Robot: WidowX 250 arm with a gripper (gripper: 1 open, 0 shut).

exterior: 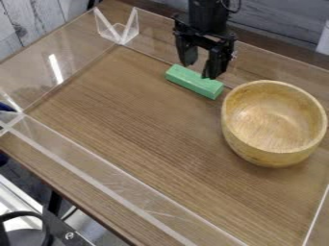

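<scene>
A black gripper [201, 60] hangs from the top centre of the camera view, open, with its fingers just above a green rectangular block [194, 82]. The block lies on the wooden table [115, 135], left of a large pale wooden bowl [271, 125]. Whether the fingertips touch the block cannot be told.
A clear, angular plastic object [117, 26] stands at the top left. Black cables lie at the bottom left corner. The left and lower middle of the table are bare; the bowl takes up much of the right side.
</scene>
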